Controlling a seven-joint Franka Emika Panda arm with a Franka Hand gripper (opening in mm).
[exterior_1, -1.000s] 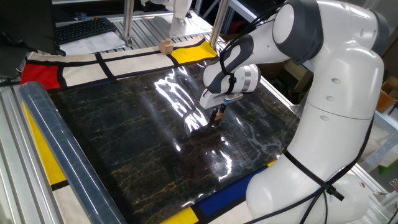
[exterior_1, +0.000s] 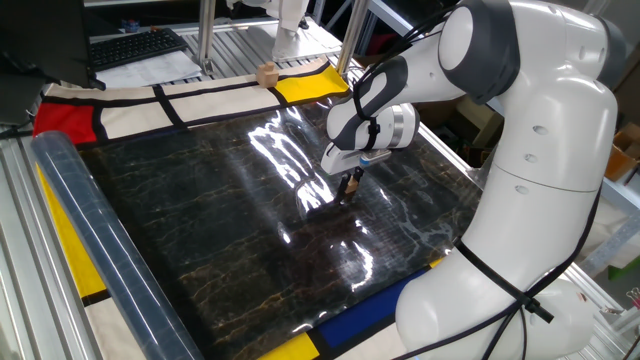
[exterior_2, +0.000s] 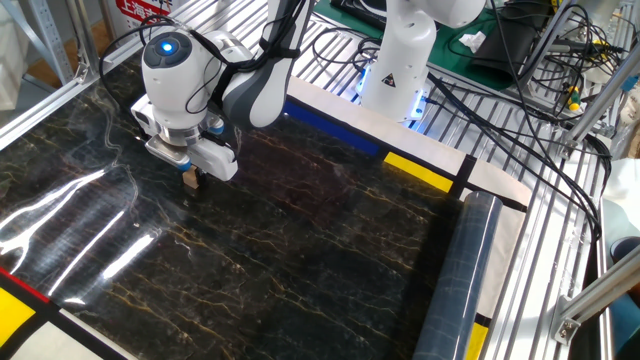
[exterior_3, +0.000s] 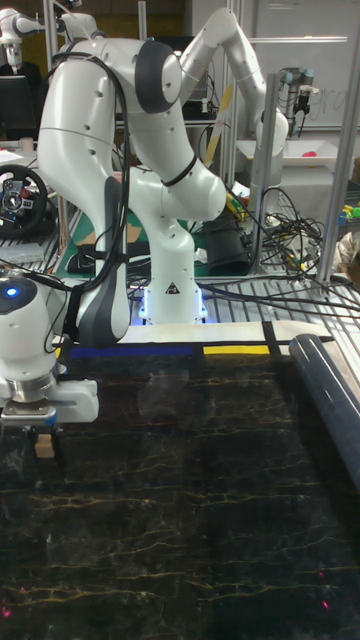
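Observation:
In exterior view 1, my gripper (exterior_1: 350, 190) points down low over the dark marbled sheet (exterior_1: 220, 230), its black fingers on either side of a small wooden block (exterior_1: 352, 186). The same block (exterior_2: 190, 179) shows beneath the white hand in exterior view 2, a dark finger close beside it. Exterior view 3 has the block (exterior_3: 44, 446) at the left edge, between the fingers of the gripper (exterior_3: 44, 457). Whether the fingers press on the block or stand slightly apart from it is too small to see. Contact between block and sheet is also unclear.
Another small wooden block (exterior_1: 267, 74) sits on the patterned cloth at the far edge. A clear rolled-up sheet (exterior_1: 110, 240) lies along one side of the table. Most of the marbled surface is bare, with bright glare in places.

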